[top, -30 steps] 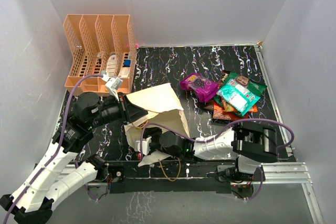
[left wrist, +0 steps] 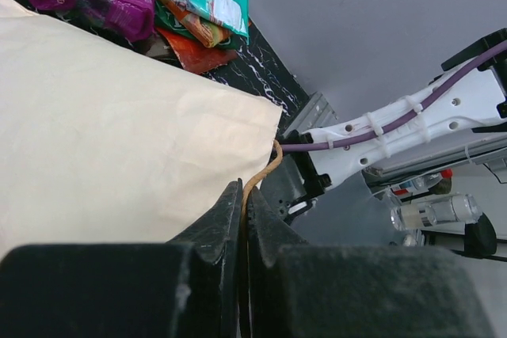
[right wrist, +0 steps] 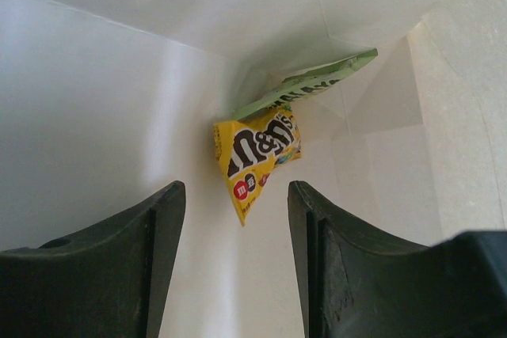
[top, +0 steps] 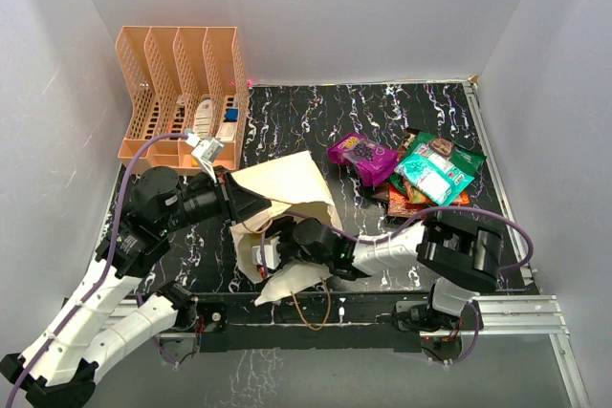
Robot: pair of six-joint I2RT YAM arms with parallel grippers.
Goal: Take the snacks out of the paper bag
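The cream paper bag stands in the middle of the table with its mouth facing the front. My left gripper is shut on the bag's thin brown handle, at the bag's upper edge. My right gripper is inside the bag, its fingers apart and nothing between them. Ahead of those fingertips, a yellow snack packet lies deep in the bag. A green packet rests behind it, against the bag's wall. In the top view the right arm hides its own fingers.
Out on the table, right of the bag, lie a purple packet, a teal packet and other snacks in a pile. A peach rack stands at the back left. Between rack and pile the back of the table is clear.
My right arm has shifted slightly towards the back, further into the bag's mouth. The left arm and the pile of snacks have stayed in place.
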